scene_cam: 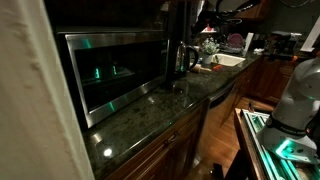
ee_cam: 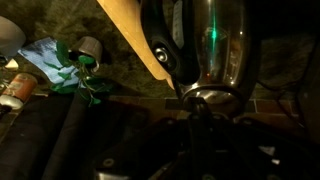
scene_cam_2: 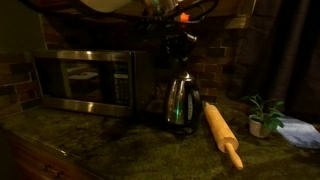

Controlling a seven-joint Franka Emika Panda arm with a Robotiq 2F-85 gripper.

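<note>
A shiny metal kettle (scene_cam_2: 182, 102) with a black handle stands upright on the dark counter, right of the microwave. My gripper (scene_cam_2: 178, 52) hangs over the kettle's top in exterior view 2, its fingers dark and hard to make out. In the wrist view the kettle (ee_cam: 222, 45) fills the upper middle, its lid end close to my gripper. The gripper is shut, and nothing shows between its fingers. Whether it touches the lid cannot be told. In exterior view 1 the kettle (scene_cam: 181, 59) stands beyond the microwave.
A wooden rolling pin (scene_cam_2: 221, 132) lies right of the kettle, close to it. Farther right are a small potted plant (scene_cam_2: 262, 120) and a pale blue cloth (scene_cam_2: 298, 131). The microwave (scene_cam_2: 88, 80) borders the left side. Counter (scene_cam: 140, 125) in front of it is clear.
</note>
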